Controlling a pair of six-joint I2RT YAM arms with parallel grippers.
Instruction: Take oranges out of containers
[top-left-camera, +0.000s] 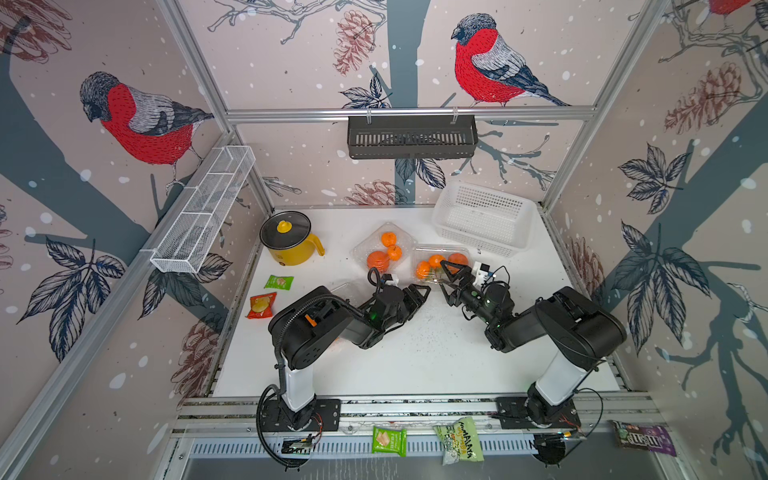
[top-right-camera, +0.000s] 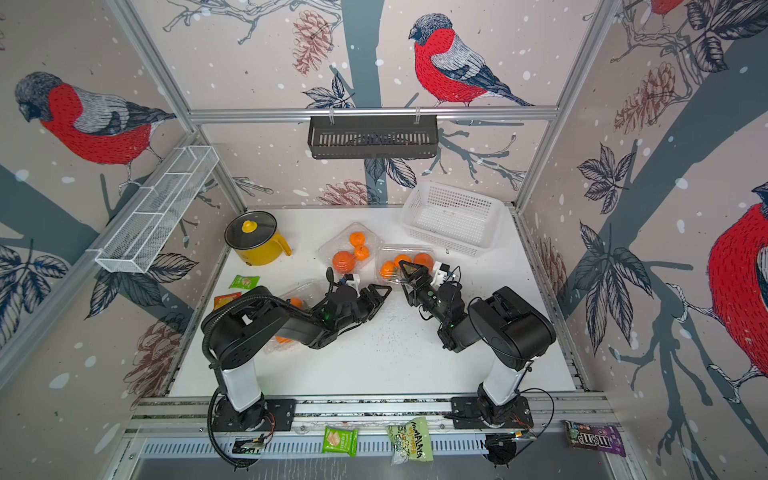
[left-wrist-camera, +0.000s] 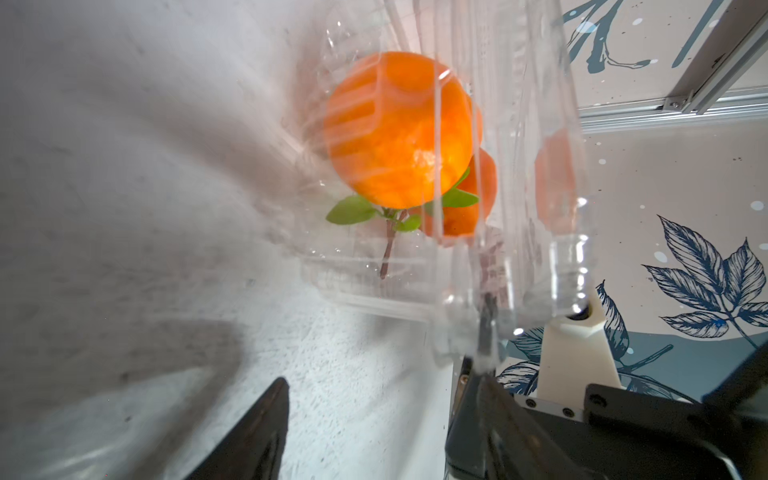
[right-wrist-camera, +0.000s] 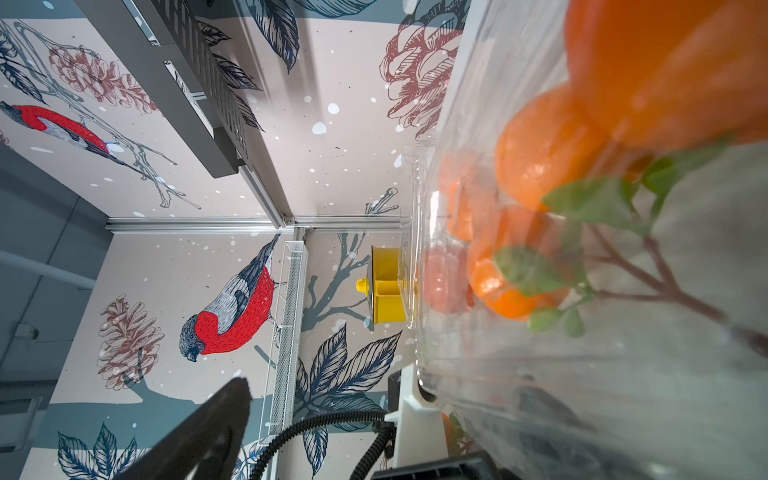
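Observation:
A clear container with oranges (top-left-camera: 424, 269) sits at centre right, my right gripper (top-left-camera: 452, 284) open at its front right edge; in the right wrist view its clear wall fills the right side, with leafy oranges (right-wrist-camera: 552, 144) behind it. My left gripper (top-left-camera: 416, 297) points at the front of that container; in the left wrist view an orange (left-wrist-camera: 397, 128) shows inside clear plastic ahead of the fingers, and what is between them is unclear. A second container with oranges (top-left-camera: 378, 260) stands to the left and behind. Another (top-right-camera: 296, 302) is partly hidden under my left arm.
A white basket (top-left-camera: 484, 216) stands at the back right, a yellow pot (top-left-camera: 289, 244) at the back left. Small snack packets (top-left-camera: 262, 305) lie at the left. The front middle of the table is clear.

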